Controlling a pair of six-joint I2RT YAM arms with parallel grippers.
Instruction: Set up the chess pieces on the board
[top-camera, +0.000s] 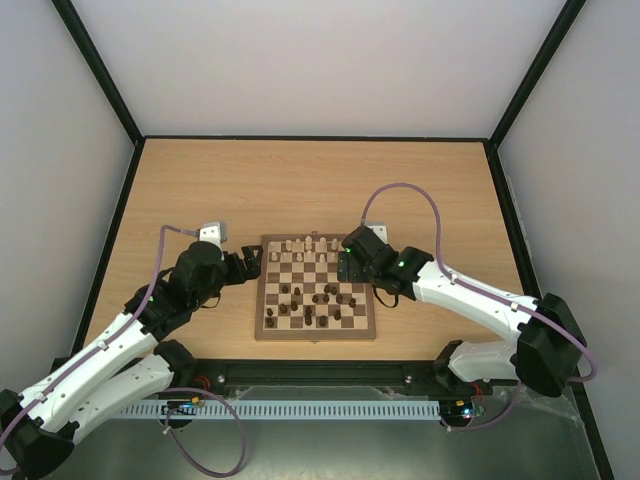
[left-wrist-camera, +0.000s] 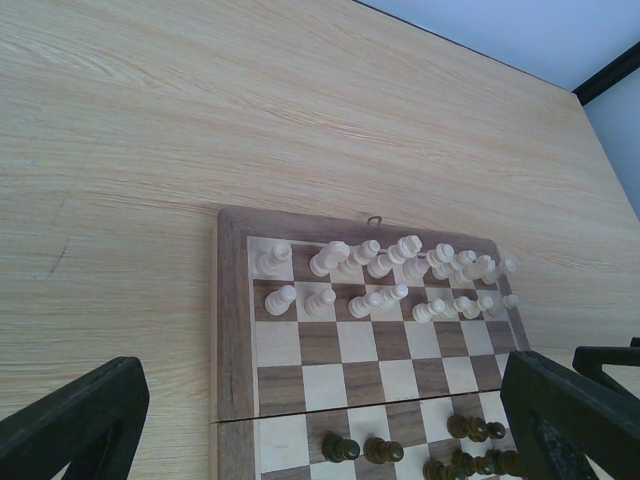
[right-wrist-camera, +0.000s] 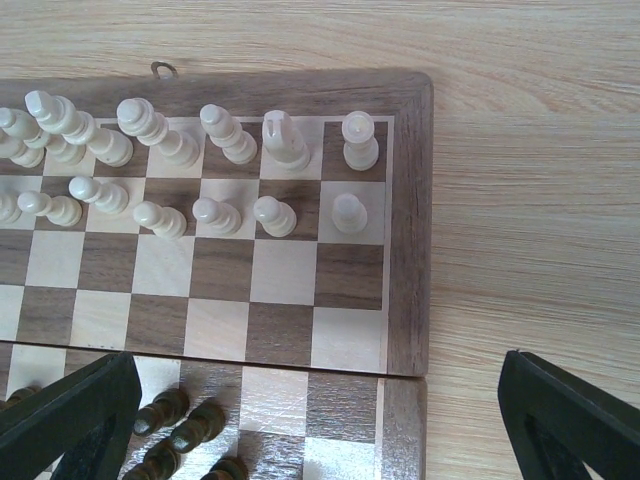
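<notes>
The chess board lies flat on the table, with white pieces standing in two rows along its far side. Seen in the right wrist view, a white knight and a white rook stand at the far right corner, with a pawn in front. Dark pieces are scattered over the near half. My left gripper is open, off the board's left edge. Over the board's right edge hangs my right gripper, open and empty, hiding part of that side in the top view.
Bare table stretches behind the board and to both sides. A small metal hook sticks out from the board's far edge. A seam crosses the board's middle.
</notes>
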